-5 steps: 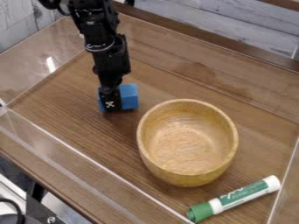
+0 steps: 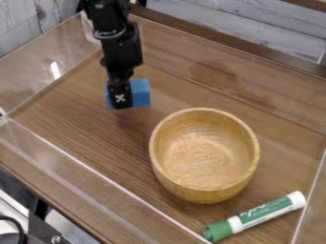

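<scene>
My black gripper (image 2: 120,93) hangs down from the top left, shut on a blue block (image 2: 139,94) near the left middle of the wooden table. The block is partly behind the fingers; whether it rests on the wood or is just above it I cannot tell.
A large empty tan bowl (image 2: 204,154) stands at the centre right. A green and white tube (image 2: 254,215) lies at the bottom right. The back and right of the table (image 2: 242,76) are otherwise clear, as is the left front. Dark cables are at the bottom left corner.
My gripper and the blue block have moved up the view. The bowl and tube have not moved.
</scene>
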